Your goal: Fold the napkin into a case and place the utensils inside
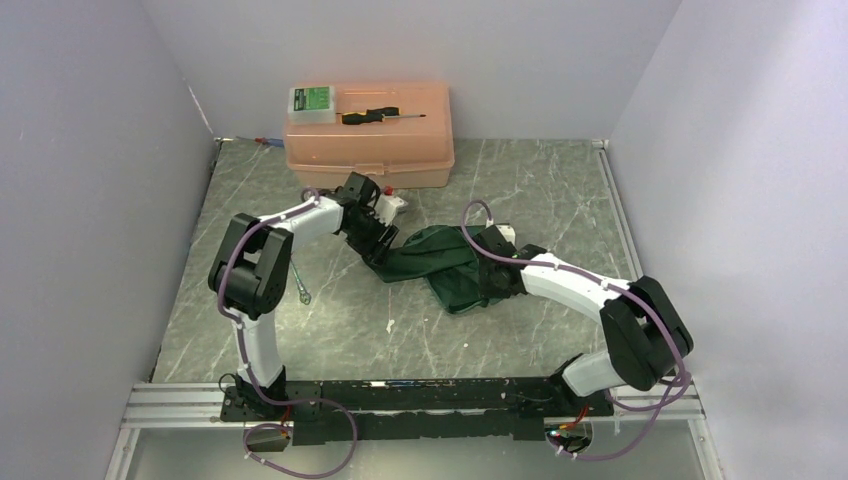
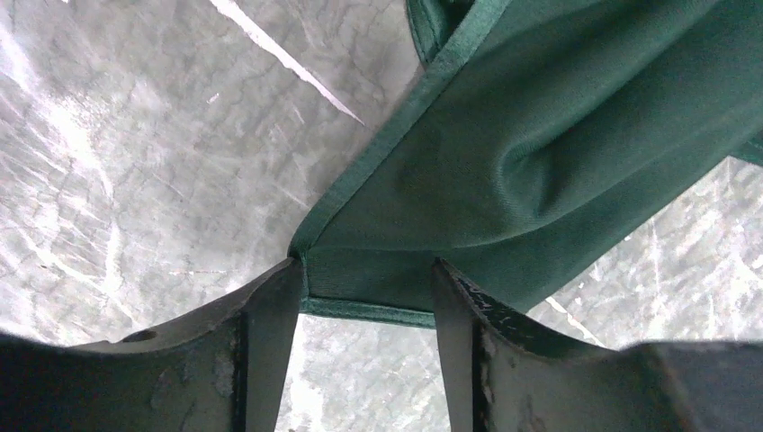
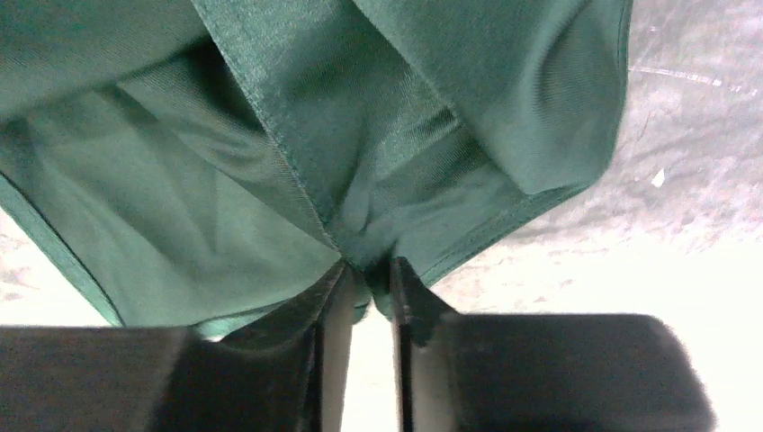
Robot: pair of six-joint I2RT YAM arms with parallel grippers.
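The dark green napkin lies loosely folded in the middle of the table. My left gripper is over its left corner, open, with the hemmed corner between and beneath the fingertips. My right gripper is low over the napkin's right part, fingers close around a hemmed fold; whether they grip it is unclear. A metal wrench lies left of the napkin, partly hidden by the left arm.
A salmon toolbox stands at the back, bearing screwdrivers and a small clear box. Bare table shows in front of the napkin and at the back right.
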